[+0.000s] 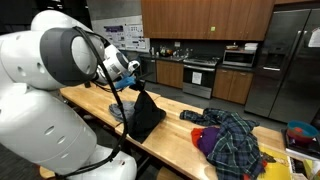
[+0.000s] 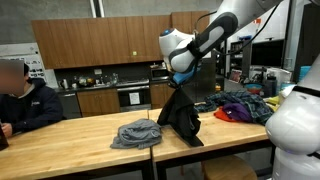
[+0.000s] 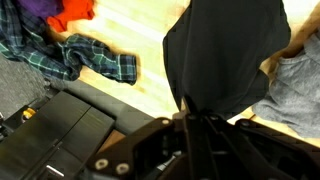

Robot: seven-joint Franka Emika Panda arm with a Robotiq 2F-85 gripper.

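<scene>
A black cloth [image 1: 146, 116] hangs by its upper end from my gripper [image 2: 181, 82], its lower part reaching the wooden table. In the wrist view the gripper is shut, and the black cloth [image 3: 225, 50] runs up to its fingertips and spreads out below them. Beside the hanging cloth, a grey cloth [image 2: 138, 134] lies crumpled on the table; it also shows at the right of the wrist view. The exact pinch at the fingertips is small and dark.
On the far part of the table is a pile of clothes, with a dark plaid shirt [image 1: 233, 145] and a red cloth [image 3: 72, 12]. Bare table [image 1: 180, 140] separates it from the black cloth. A seated person [image 2: 30, 105] is at the left of exterior view 2.
</scene>
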